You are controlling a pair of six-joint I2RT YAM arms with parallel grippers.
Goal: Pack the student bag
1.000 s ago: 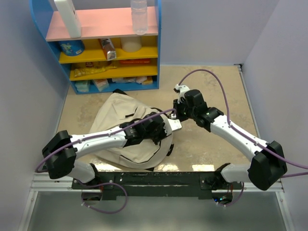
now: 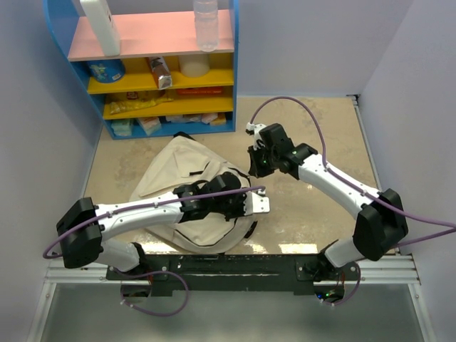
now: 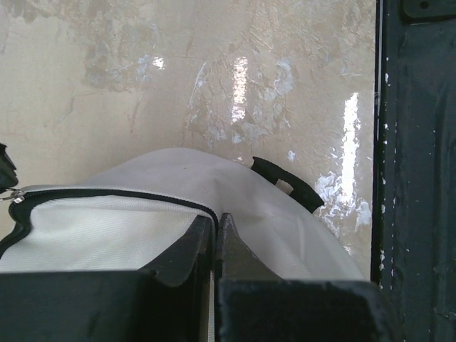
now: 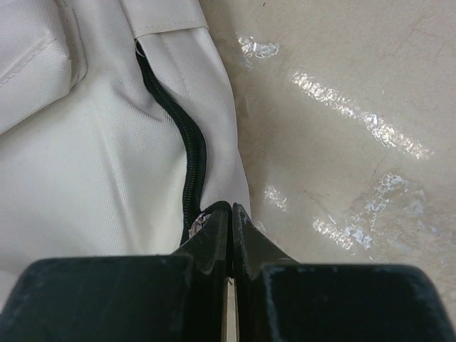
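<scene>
The cream bag lies flat on the tabletop, left of centre. My left gripper is shut on the bag's edge, where the black zipper runs into its fingertips. At the bag's right side, my right gripper is shut, with a thin black zipper pull between its fingertips. Beside those tips the zipper's metal slider shows in the left wrist view. From the slider, black zipper teeth curve up along the bag's edge. My left arm covers part of the bag from above.
A blue shelf unit with pink and yellow boards stands at the back left. It holds a clear bottle, a white carton and several packets. The tabletop right of the bag is bare apart from my right arm.
My right gripper has shifted left along the bag's upper right edge, its arm swinging with it. The left gripper has moved only slightly and stays on the bag.
</scene>
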